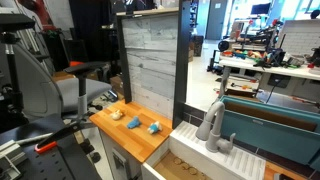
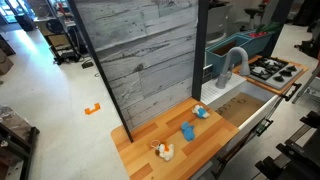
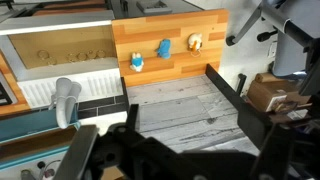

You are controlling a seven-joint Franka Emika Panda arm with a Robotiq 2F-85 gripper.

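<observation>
On the wooden counter point(image 2: 150, 170) stand three small toys in a loose row. Nearest the sink is a white and blue one point(image 3: 137, 62), a plain blue one point(image 3: 164, 48) is in the middle, and a white and orange one point(image 3: 195, 42) is at the far end. All three also show in exterior view 2, where the blue toy point(image 2: 187, 131) lies between the others. At the bottom of the wrist view my gripper has its dark fingers spread wide. Nothing shows between them, only the grey plank panel beyond. The toys are well apart from the gripper.
A grey plank wall panel with a dark post point(image 1: 182, 65) rises behind the counter. Beside the toys is a sink point(image 2: 240, 105) with a tall grey faucet point(image 2: 235, 58). Beyond it sit a teal bin point(image 1: 270, 122) and a stove top point(image 2: 270, 70). Bare wood surrounds the toys.
</observation>
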